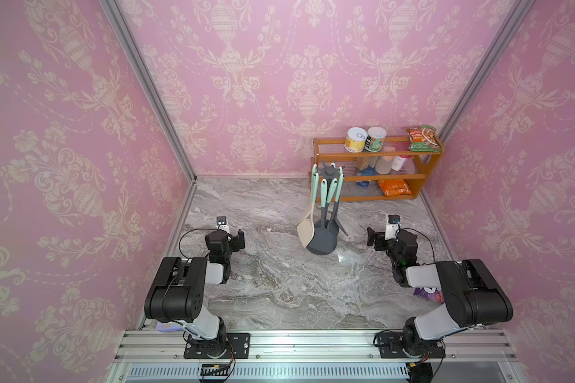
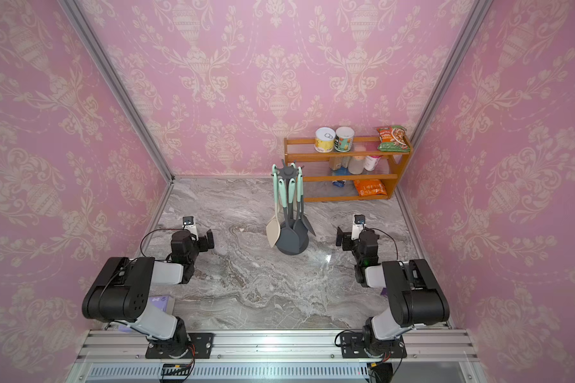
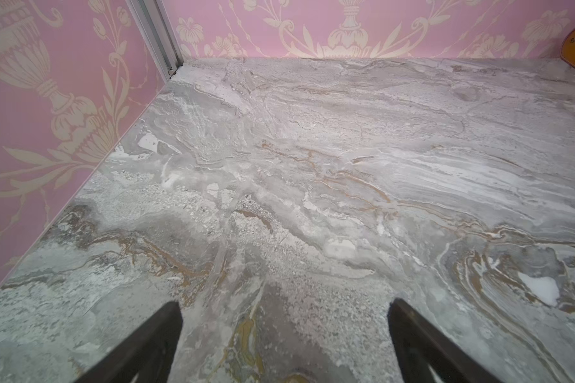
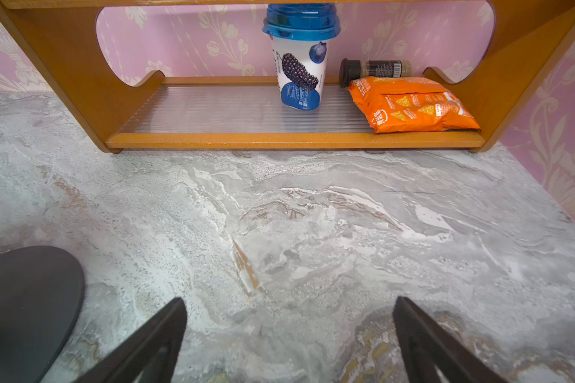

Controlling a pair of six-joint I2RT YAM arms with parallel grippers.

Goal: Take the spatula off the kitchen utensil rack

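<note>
Several kitchen utensils with mint green handles hang around an upright utensil rack [image 1: 329,171] in the middle of the table. A beige turner-like utensil [image 1: 306,233] is on its left side; dark grey heads [image 2: 288,242] hang at the front and right, partly overlapping. Which one is the spatula I cannot tell for sure. The rack's dark round base [image 4: 28,306] enters the right wrist view at left. My left gripper stands open and empty, well left of the rack. To its right, my right gripper is also open, with only tabletop between its fingers.
Behind the rack and to the right stands a wooden shelf [image 1: 364,199] with cans [image 1: 356,139], a cup [image 4: 303,63] and snack bags [image 4: 415,105]. A purple box [image 2: 161,304] lies by the left arm. Marble tabletop [image 3: 287,223] is otherwise clear left of the rack.
</note>
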